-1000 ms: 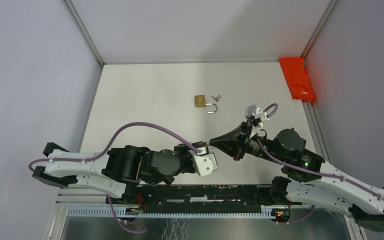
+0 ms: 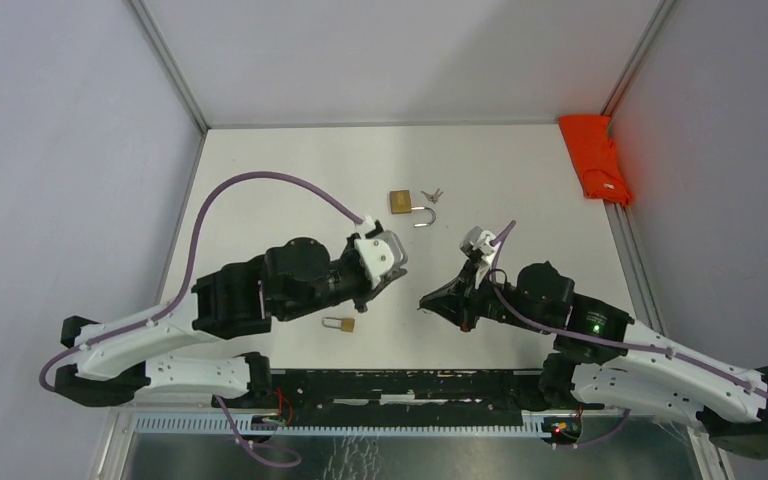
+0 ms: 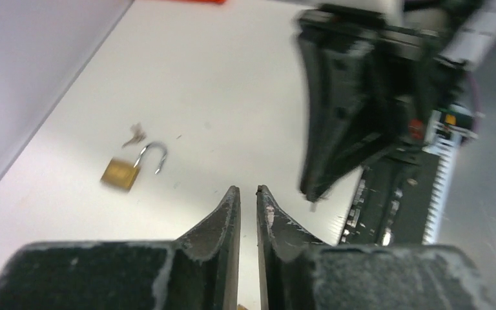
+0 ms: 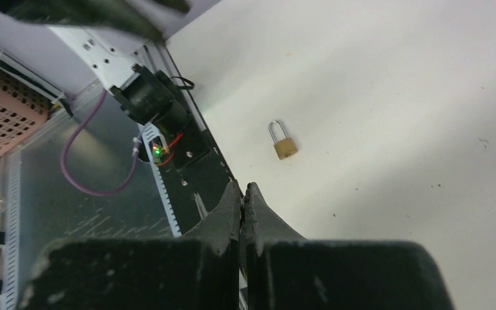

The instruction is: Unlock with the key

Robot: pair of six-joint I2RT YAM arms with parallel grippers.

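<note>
A brass padlock (image 2: 400,201) with its shackle swung open lies mid-table, keys (image 2: 433,195) beside it. A smaller padlock (image 2: 345,324), shackle upright in outline, lies near the front edge, also in the right wrist view (image 4: 285,148). My left gripper is part open, a narrow gap between its fingertips, nothing held that I can see. My right gripper is shut; in the top and left wrist views a small thin metal piece (image 3: 313,205) shows at its tip, too blurred to name.
An orange cloth (image 2: 590,155) lies at the back right. White walls border the table (image 2: 250,180); its back left is clear. Both arms are close together over the front middle.
My left arm has moved up and back, away from the right gripper's tip, uncovering the small padlock. My right arm has shifted slightly left and toward the front.
</note>
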